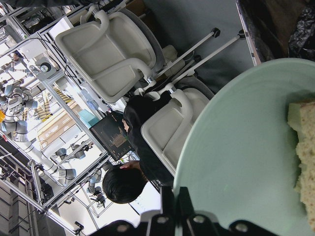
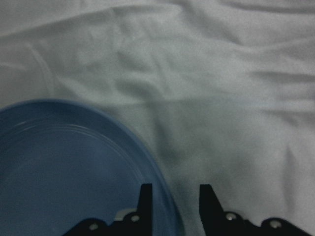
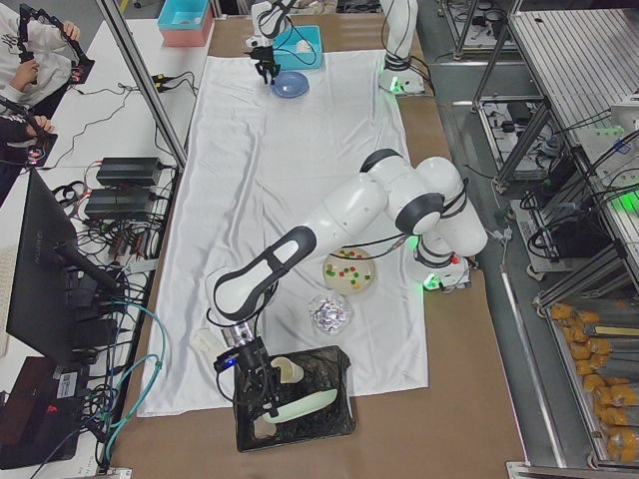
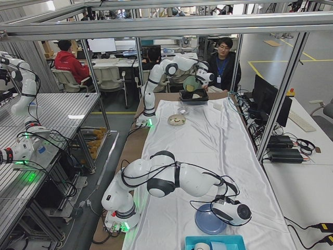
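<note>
My left gripper (image 3: 262,389) is shut on the rim of a pale green plate (image 1: 236,147) with a piece of bread (image 1: 306,162) on it. The plate is tilted over a black lined bin (image 3: 339,419), which also holds a cream-coloured item (image 3: 292,371). My right gripper hangs open over the rim of a blue plate (image 2: 64,167) at the far end of the white cloth, the rim between its fingers.
A plate with small coloured pieces (image 3: 348,271) and a crumpled foil item (image 3: 329,314) lie beside the bin. A teal container (image 4: 229,242) stands beside the blue plate. The middle of the cloth (image 3: 280,150) is clear.
</note>
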